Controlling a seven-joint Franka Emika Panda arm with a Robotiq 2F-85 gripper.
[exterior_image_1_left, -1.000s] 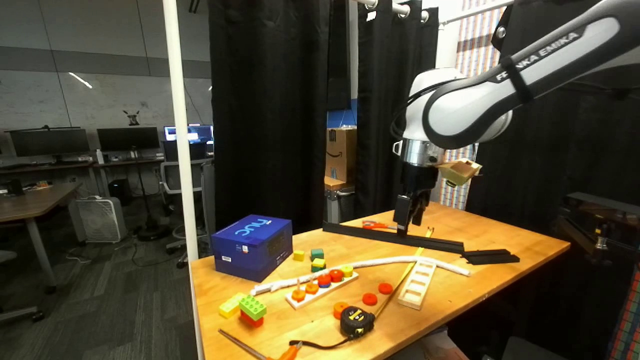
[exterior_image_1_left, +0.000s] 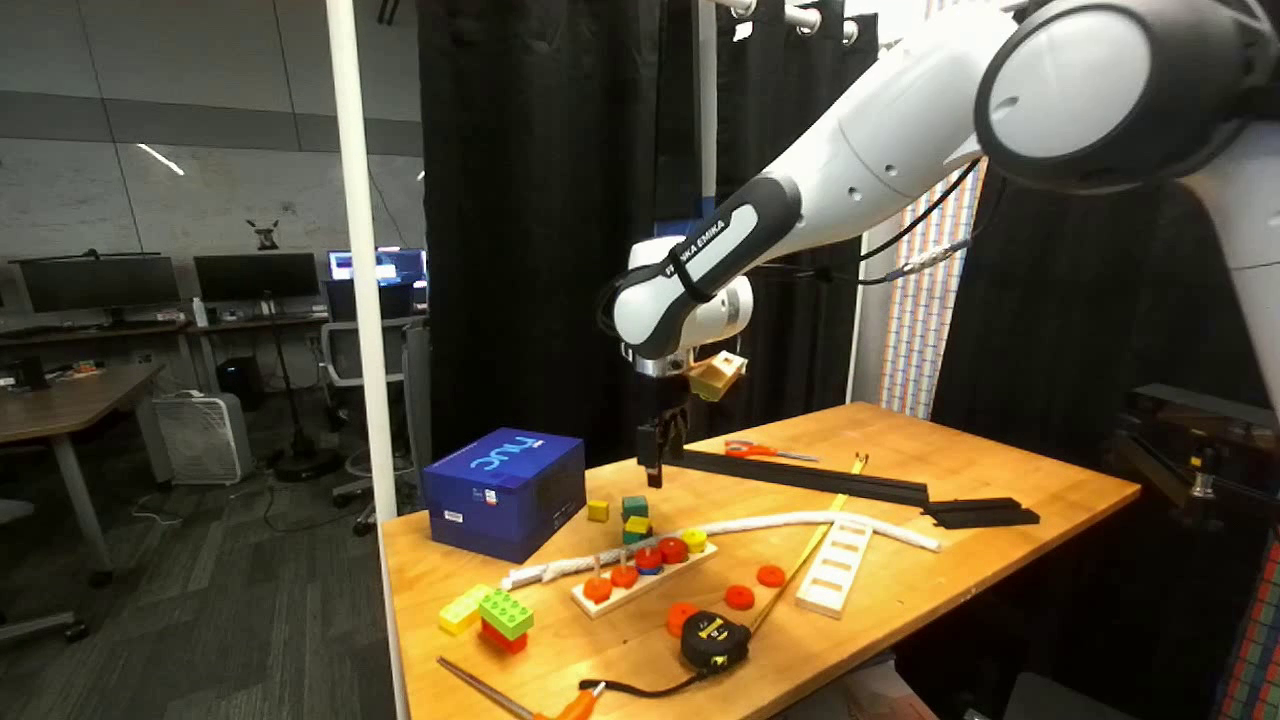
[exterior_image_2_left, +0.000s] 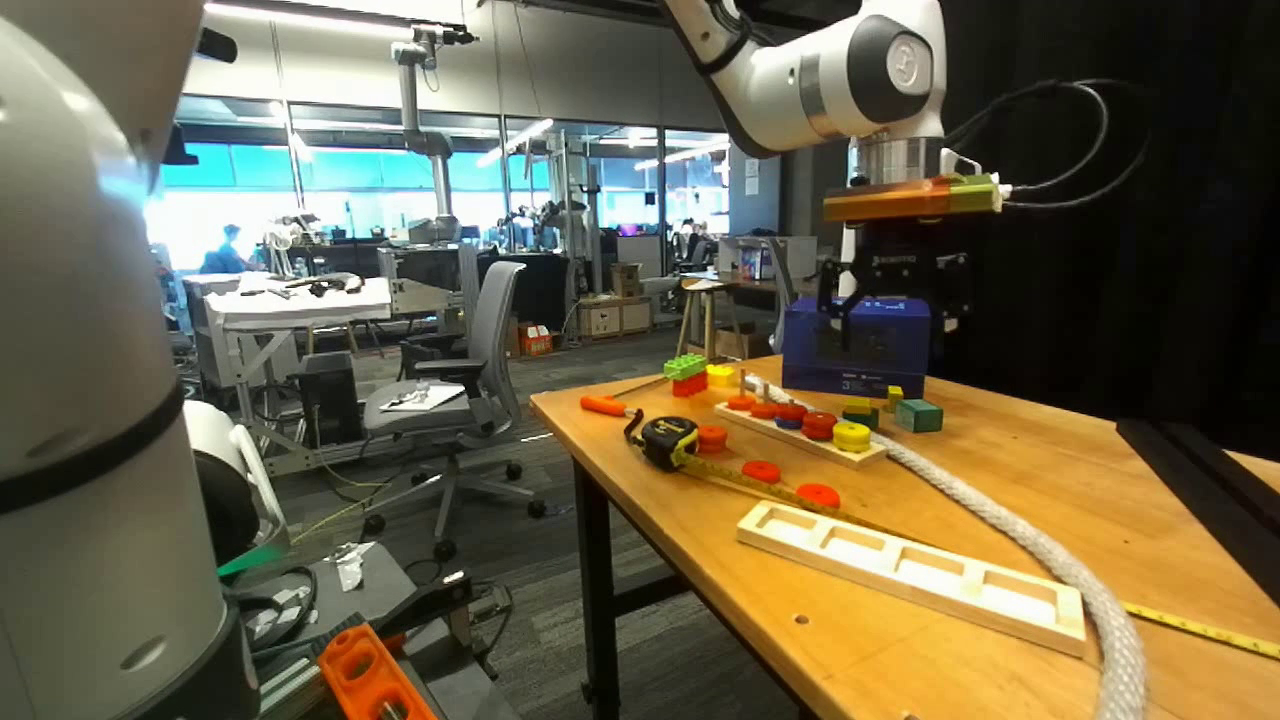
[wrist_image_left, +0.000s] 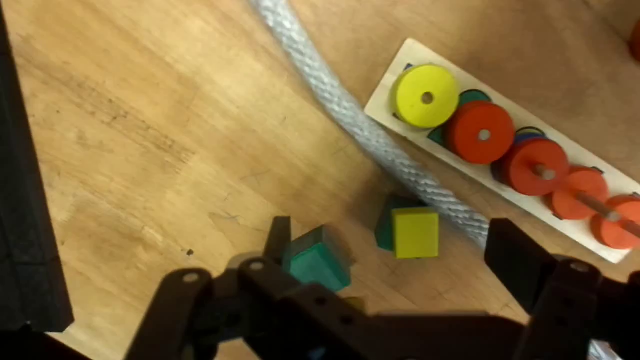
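Note:
My gripper hangs open above the table, with nothing held between its fingers. Below it in the wrist view lie a yellow block (wrist_image_left: 415, 233), resting on or against a dark green block (wrist_image_left: 384, 230), and a separate green block (wrist_image_left: 321, 266) by the left finger. Another small yellow block (exterior_image_1_left: 597, 510) sits near the blue box in exterior view 1. A wooden peg board (wrist_image_left: 396, 116) carries yellow, red and orange discs, among them a yellow disc (wrist_image_left: 426, 96). Between the blocks and the board runs a grey-white rope (wrist_image_left: 336, 99).
The blue box (exterior_image_1_left: 504, 492) stands at the table's far left. A tape measure (exterior_image_1_left: 714, 641), loose red discs, a slotted wooden tray (exterior_image_1_left: 836, 564), toy bricks (exterior_image_1_left: 505, 613) and a screwdriver (exterior_image_2_left: 603, 406) spread around. Black strips (exterior_image_1_left: 804, 475) lie at the back.
In exterior view 1 the arm and gripper have moved left from above the black strips toward the blocks and blue box. The table objects look unmoved.

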